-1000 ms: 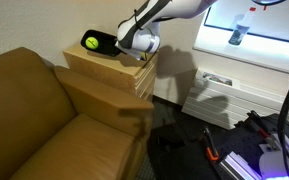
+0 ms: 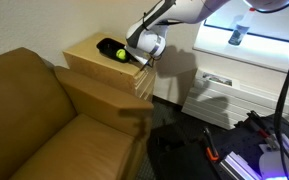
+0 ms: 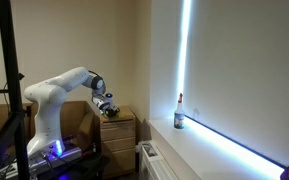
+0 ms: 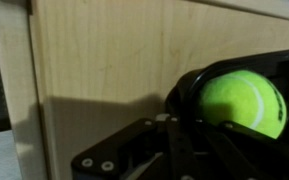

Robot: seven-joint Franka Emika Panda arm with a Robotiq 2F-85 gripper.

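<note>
A black tray-like container [image 2: 108, 46] is over the top of the wooden cabinet [image 2: 89, 57] in exterior view 1; whether it rests on the wood cannot be told. Inside it, at the end nearest my hand, is a yellow-green tennis ball [image 2: 122, 54]. My gripper [image 2: 132, 58] is shut on that near end of the container. From the wrist, the dark rim [image 4: 209, 72] curves around the ball [image 4: 242, 103], right beside my fingers. Much of the fingertips is lost against the black container.
A brown sofa [image 2: 59, 120] stands in front of the cabinet. In exterior view 2, a bottle [image 3: 179, 112] is on the white ledge [image 3: 219, 150], away from the arm. Bare wood shows on the cabinet top around the container.
The ball has shifted from the container's far end to the end by my gripper.
</note>
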